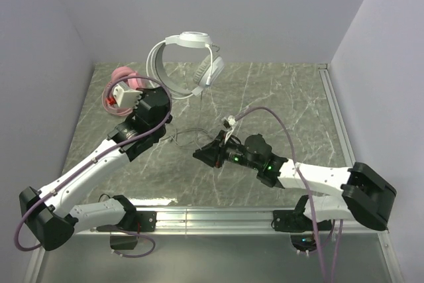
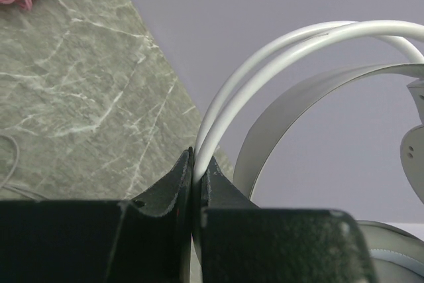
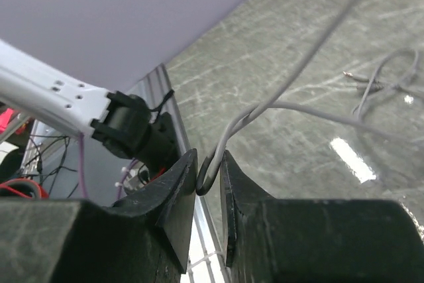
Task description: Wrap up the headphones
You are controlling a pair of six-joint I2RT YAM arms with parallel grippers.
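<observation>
White headphones hang in the air above the back of the table in the top view, gripped by their headband. My left gripper is shut on that white band, which arcs up and right from its fingers in the left wrist view. A grey cable runs between the fingertips of my right gripper, which is shut on it. From there one strand rises to the upper right and another goes right. More of the cable lies loosely on the table with its plug end.
Pink headphones with a coiled pink cord lie at the back left, beside my left arm. The grey marbled table is clear at the right. Walls stand at the back and both sides.
</observation>
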